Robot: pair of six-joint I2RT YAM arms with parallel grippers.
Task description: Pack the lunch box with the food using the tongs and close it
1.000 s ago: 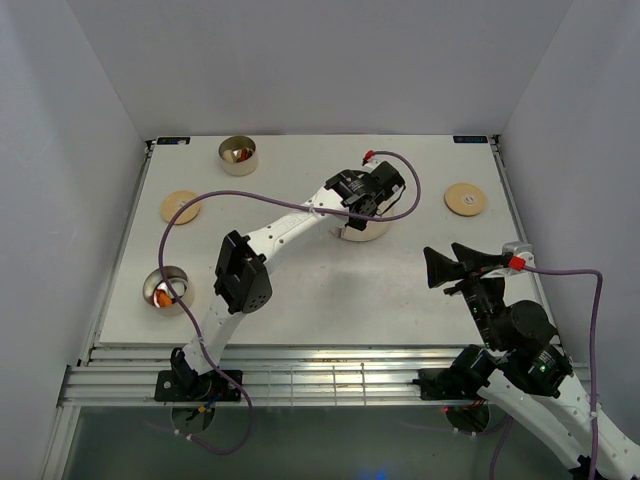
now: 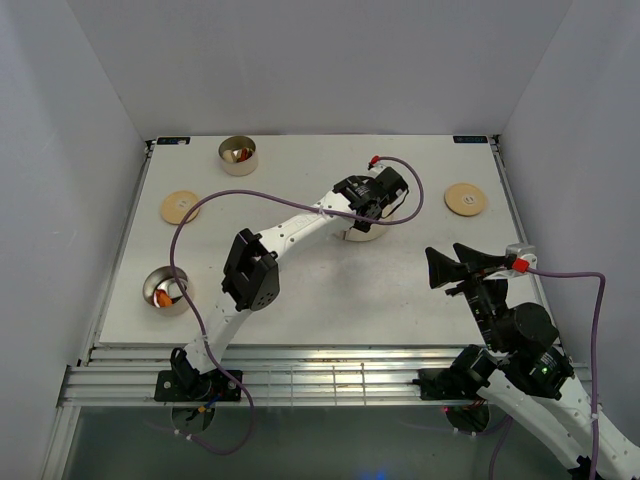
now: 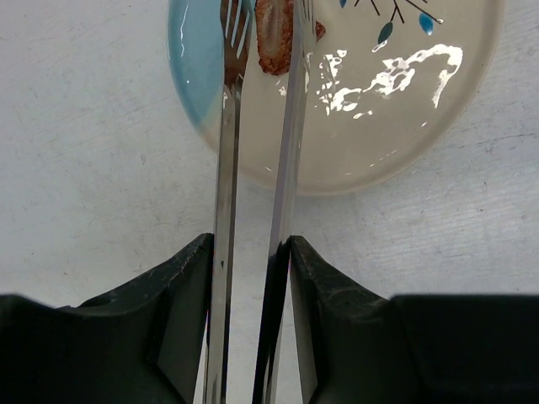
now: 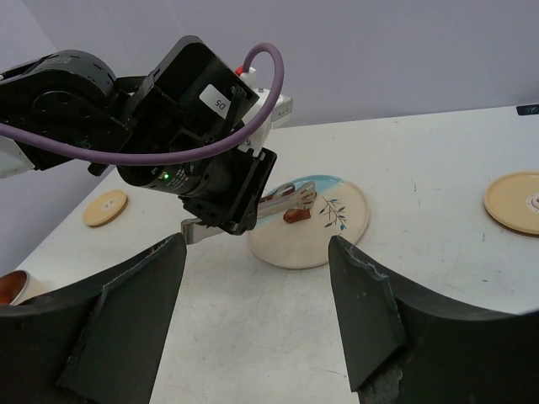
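Metal tongs point(image 3: 285, 168) are clasped in my left gripper, whose fingers press on the outside of both arms with a gap between the arms. Their forked tips reach over a plate point(image 3: 379, 143) with a blue edge and a leaf print. A brown piece of food point(image 3: 274, 38) shows between the tips, on or just above the plate; whether it is gripped I cannot tell. In the right wrist view, a brown piece point(image 4: 296, 215) lies on the plate point(image 4: 286, 252) beside the tongs point(image 4: 290, 198). My right gripper point(image 2: 455, 260) hangs open and empty at the front right.
Two round metal containers with food stand on the left, one at the back point(image 2: 237, 168) and one in front point(image 2: 166, 305). A round lid point(image 2: 180, 207) lies at left and another lid point(image 2: 465, 199) at right. Most of the table's middle front is clear.
My left arm has shifted slightly to the right and toward the front over the plate, tongs still in hold. The right arm has barely moved.
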